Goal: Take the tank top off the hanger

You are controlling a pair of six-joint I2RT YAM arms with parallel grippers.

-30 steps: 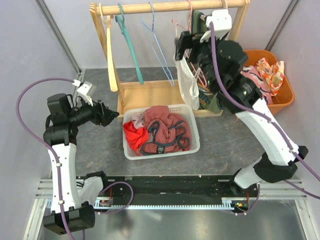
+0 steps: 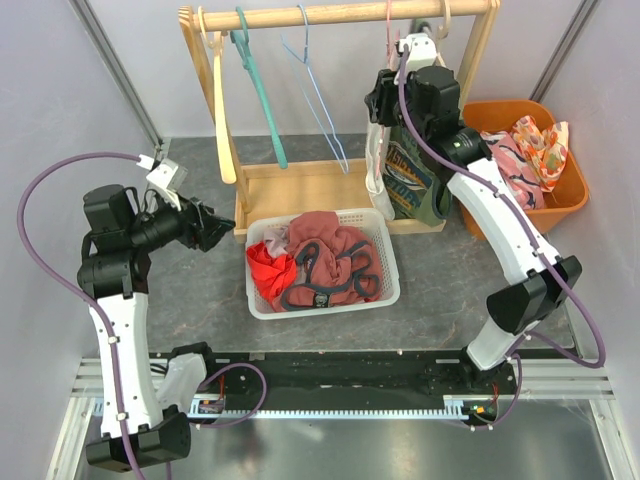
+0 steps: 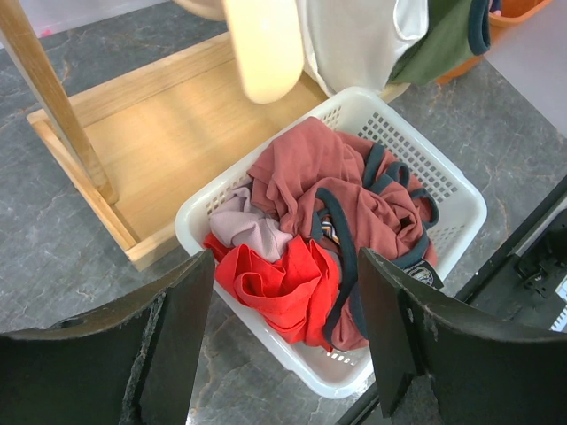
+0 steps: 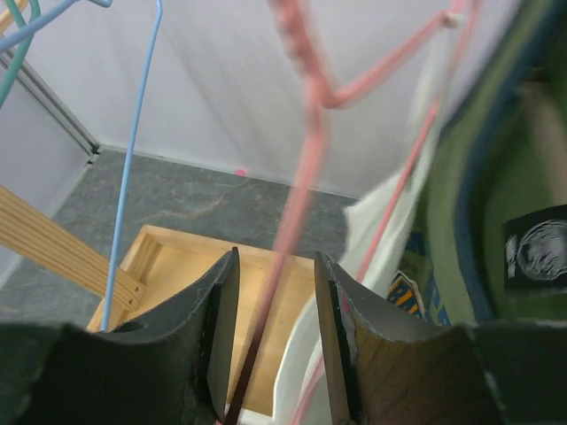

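A white tank top (image 2: 376,170) hangs from a pink hanger (image 4: 306,173) at the right of the rail, partly hidden in the top view by my right arm. My right gripper is part open at the hanger. One pink arm of the hanger slants down through the gap between the fingers, and white cloth (image 4: 292,367) shows low behind the right-hand finger. Whether either finger touches hanger or cloth, I cannot tell. Over at the left, my left gripper (image 2: 208,230) stands open and empty, facing the white basket (image 3: 197,211).
Green clothing (image 2: 415,178) hangs close on the tank top's right. Blue (image 2: 320,95), teal (image 2: 262,95) and wooden (image 2: 220,120) hangers are bare. The basket holds red and rust-coloured clothes (image 2: 335,258). An orange tub (image 2: 562,205) with clothes stands at right.
The right gripper has come lower beside the pink hanger. The left arm shifted slightly left.
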